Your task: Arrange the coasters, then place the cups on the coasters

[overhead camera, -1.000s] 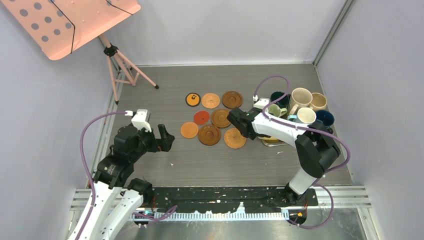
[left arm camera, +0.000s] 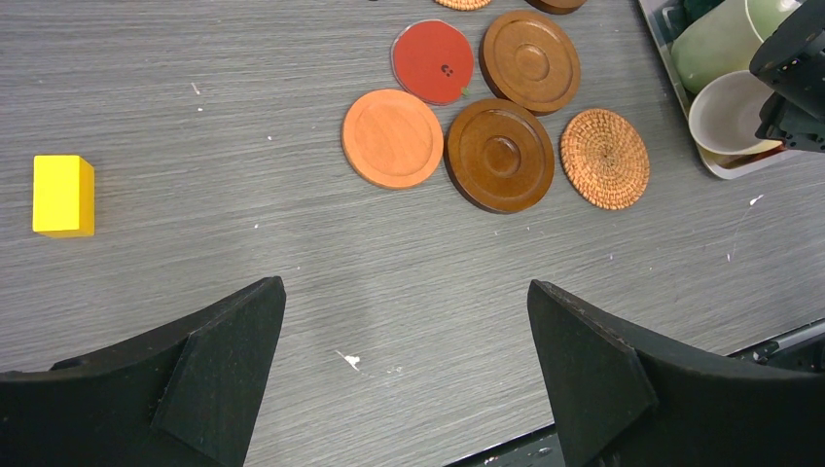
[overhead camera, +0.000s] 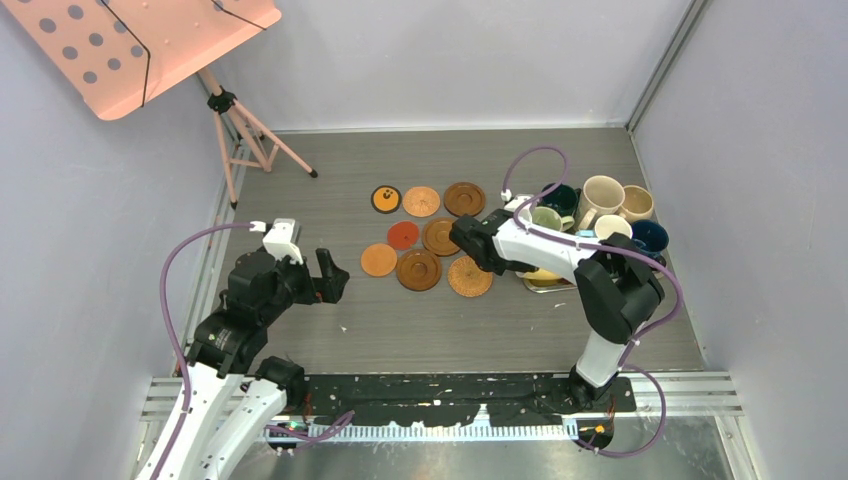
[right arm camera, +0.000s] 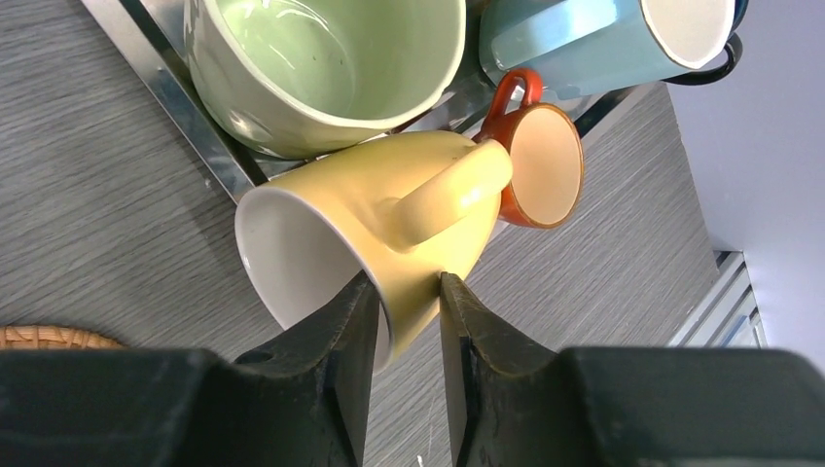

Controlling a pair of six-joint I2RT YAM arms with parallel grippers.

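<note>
A yellow cup [right arm camera: 448, 243] lies tipped on its side at the front of the metal tray of cups. My right gripper is at its near rim, fingers part open on either side of the cup's wall; whether they press on it is unclear. My left gripper stands open and empty over the left part of the table. Several coasters lie in the middle, among them a red one [left arm camera: 433, 60], an orange one [left arm camera: 392, 138], a brown one [left arm camera: 501, 175] and a woven one [left arm camera: 605, 161] nearest the tray.
The tray holds several other cups: a pale green one [right arm camera: 321, 78], a small red one [right arm camera: 540, 165], a light blue one [right arm camera: 564, 39]. A yellow block [left arm camera: 63, 195] sits in the left wrist view. The table's front is clear.
The right arm has shifted slightly left at the tray, its elbow and hose moving with it. The left arm is still.
</note>
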